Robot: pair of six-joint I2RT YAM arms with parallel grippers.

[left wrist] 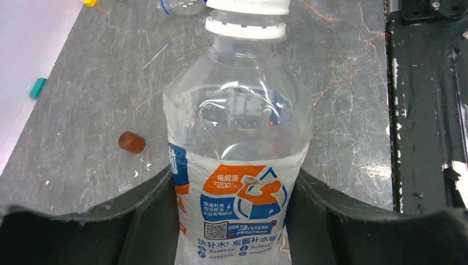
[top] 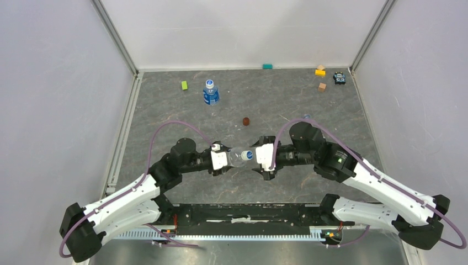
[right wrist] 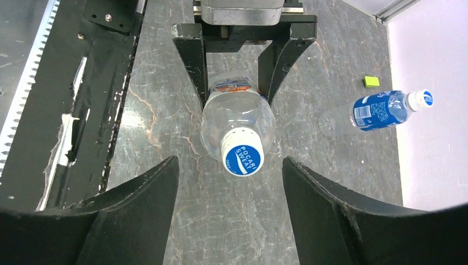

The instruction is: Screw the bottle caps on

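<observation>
A clear bottle (top: 238, 157) lies horizontally in my left gripper (top: 219, 159), which is shut on its labelled body, as the left wrist view shows. Its white cap (right wrist: 243, 152), with a blue top, sits on the neck; whether it is screwed tight I cannot tell. My right gripper (top: 255, 157) faces the cap from the right; in the right wrist view its fingers (right wrist: 141, 204) stand apart on either side below the cap, with nothing between them.
A blue-labelled capped bottle (top: 211, 96) stands at the back left. Another bottle (left wrist: 182, 6) is partly hidden behind the right arm. Small blocks (top: 320, 72), a brown cylinder (top: 246, 121) and free floor surround the arms.
</observation>
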